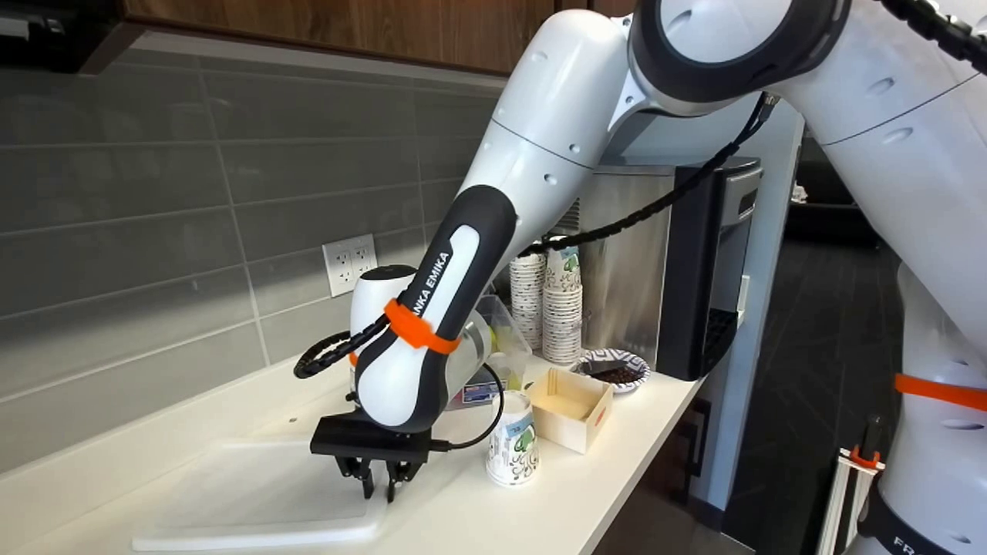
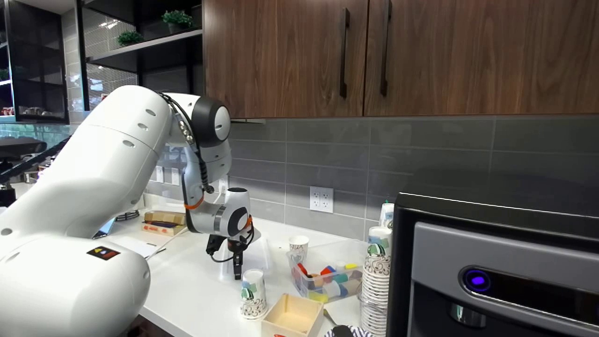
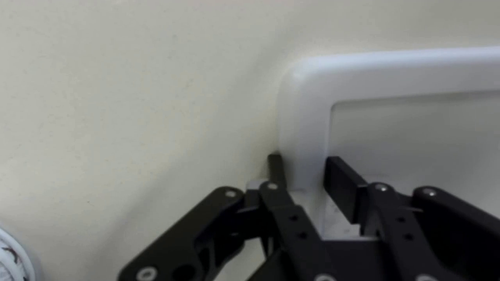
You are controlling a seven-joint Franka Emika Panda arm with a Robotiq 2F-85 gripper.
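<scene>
A white, flat rectangular tray or board with a raised rim (image 3: 398, 70) lies on the counter. In exterior view 1 the tray (image 1: 240, 504) is at the lower left. My gripper points down at one edge of it, near a rounded corner. One finger stands outside the rim and the other inside, with the rim between them, so the fingers are shut on that edge. Exterior view 1 shows the gripper (image 1: 379, 492) at the tray's right end. In exterior view 2 the gripper (image 2: 238, 272) hides part of the tray.
A stack of patterned paper cups (image 1: 513, 444) stands close to the gripper, with a wooden box (image 1: 571, 407) beyond it. Behind are a clear bin of colourful items (image 2: 331, 281), tall cup stacks (image 1: 561, 314) and a patterned bowl (image 1: 618, 368). The tiled wall borders the counter.
</scene>
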